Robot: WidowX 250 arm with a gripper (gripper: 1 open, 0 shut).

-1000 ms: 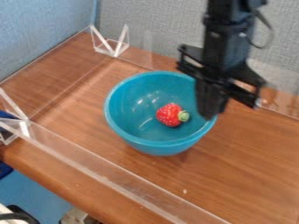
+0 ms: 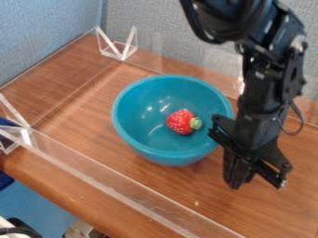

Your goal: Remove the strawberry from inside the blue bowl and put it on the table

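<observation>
The red strawberry [image 2: 183, 122] with its green top lies inside the blue bowl [image 2: 139, 98], toward the bowl's right side. My black gripper [image 2: 258, 178] is lowered to the right of the bowl, near the wooden table, with its upper part overlapping the bowl's right rim in the view. The strawberry is clear of the gripper. Seen from this angle, the gap between the fingers is hard to make out, and whether anything touches the bowl's rim cannot be told.
Bare wooden table [image 2: 155, 188] lies in front of the bowl and to its left. A clear low barrier [image 2: 106, 181] runs along the front edge. At the back left stands a clear plastic bracket [image 2: 117, 44]. Grey walls close off the back.
The arm has come down and moved right, from over the bowl's right rim to beside the bowl. The bowl and the strawberry look the same as before.
</observation>
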